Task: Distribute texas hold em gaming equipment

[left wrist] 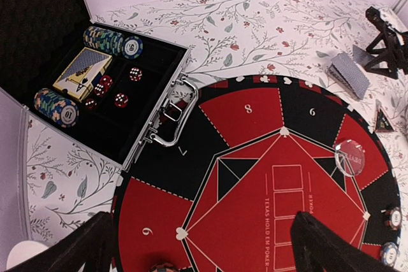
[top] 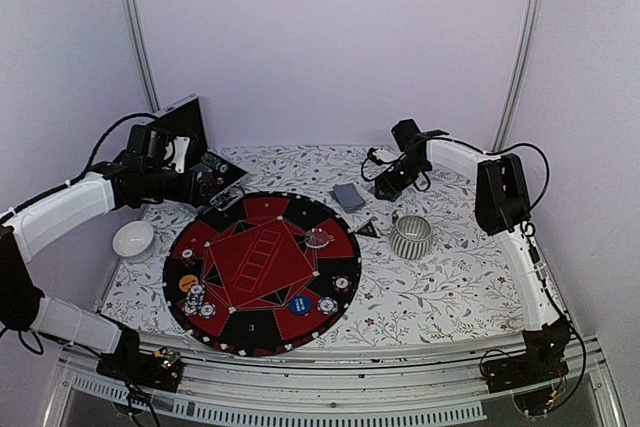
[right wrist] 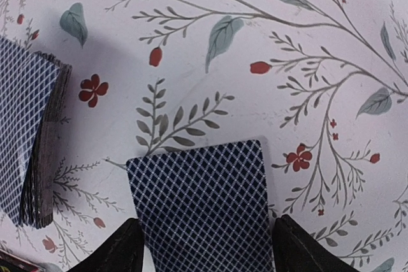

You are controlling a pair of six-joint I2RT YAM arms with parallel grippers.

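In the right wrist view, a dark blue card or small stack with a lattice back [right wrist: 204, 195] lies flat on the table. My right gripper reaches down over it, its fingers apart, one at each side edge of the card. Whether they touch it I cannot tell. Left of it is a thicker card stack [right wrist: 25, 125], seen only in part, with its side edges showing. My left gripper stands open and empty over the red and black poker mat [left wrist: 248, 202], facing the open case [left wrist: 127, 128] of chips, cards and dice.
A striped basket [top: 411, 239] and a small black triangle [top: 369, 229] stand right of the mat. Chip stacks [top: 195, 297] and a clear disc [top: 318, 238] rest on the mat. A white bowl [top: 133, 238] sits at far left. The front right of the table is free.
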